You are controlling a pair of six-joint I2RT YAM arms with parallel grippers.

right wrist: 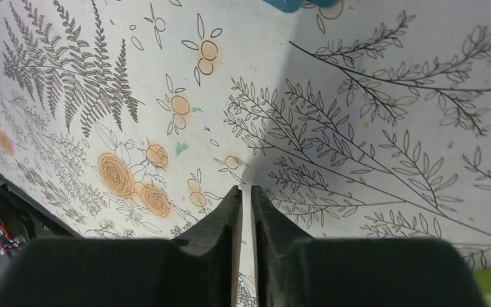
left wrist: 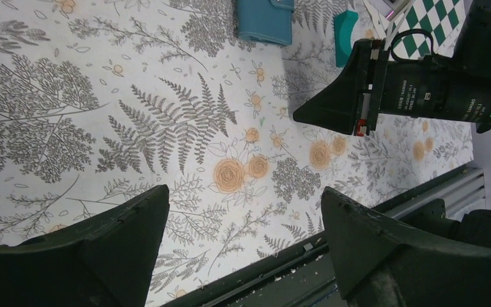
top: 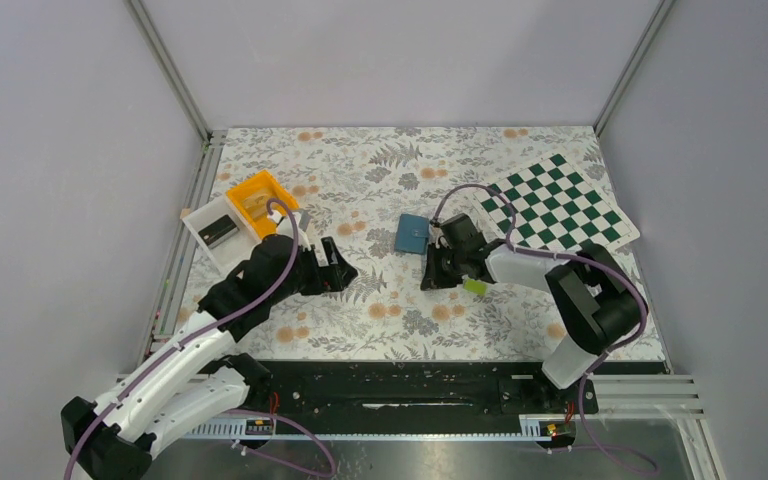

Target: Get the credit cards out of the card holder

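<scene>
The blue card holder [top: 412, 233] lies closed on the patterned cloth near the table's middle. Its near edge and strap show in the left wrist view [left wrist: 265, 24]; only a blue sliver [right wrist: 284, 4] enters the right wrist view. No cards are visible. Just in front of the holder, apart from it, is my right gripper, with a narrow empty gap between its fingertips. My left gripper stands part open and empty over the cloth, to the left of the holder and nearer the front.
An orange bin [top: 260, 200] and a white tray [top: 222, 215] with a dark item stand at the left. A checkered board [top: 560, 205] lies at the right. Close to the right arm are a lime block [top: 475, 287] and a teal piece [left wrist: 343, 38]. The far cloth is clear.
</scene>
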